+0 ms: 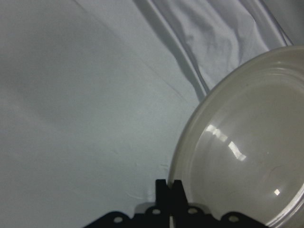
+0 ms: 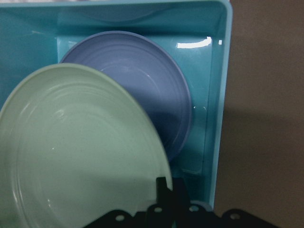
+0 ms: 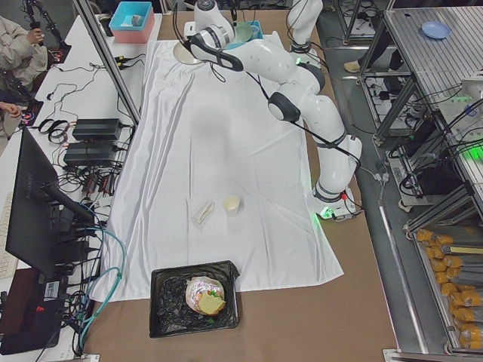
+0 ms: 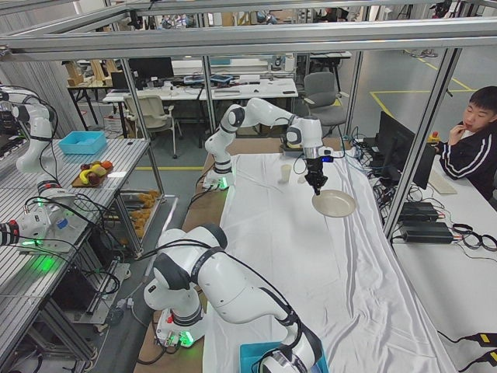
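My left gripper is shut on the rim of a beige plate (image 1: 242, 137), held over the white cloth; the camera right view shows the plate (image 4: 334, 203) at the cloth's far half. My right gripper is shut on the rim of a pale green plate (image 2: 76, 137). That plate is over a blue bin (image 2: 216, 80), partly covering a purple-blue plate (image 2: 123, 57) inside it. In the camera left view my left arm partly hides the bin and both held plates.
A white cup (image 3: 231, 204) and a small wrapped item (image 3: 202, 212) stand or lie mid-cloth. A black tray (image 3: 162, 302) with food is at the near edge. A monitor (image 3: 34, 204) and cables line the side. The middle of the cloth is otherwise clear.
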